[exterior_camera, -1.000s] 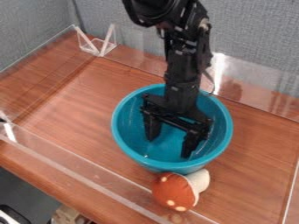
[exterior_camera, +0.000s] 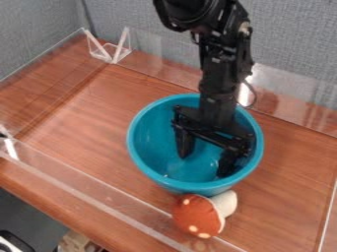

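Note:
A teal bowl stands on the wooden table in the middle of the view. My black gripper hangs down from the top into the bowl's right half, its two fingers low inside it; whether anything is between them is hidden or too dark to tell. An orange and white toy, rounded like a mushroom, lies on the table just in front of the bowl, to its lower right.
A clear plastic bracket is at the back left against the grey walls. Clear plastic strips run along the table's edges. The wooden table is bare to the left of the bowl.
My gripper has shifted slightly to the right within the bowl. The bowl and toy appear unmoved.

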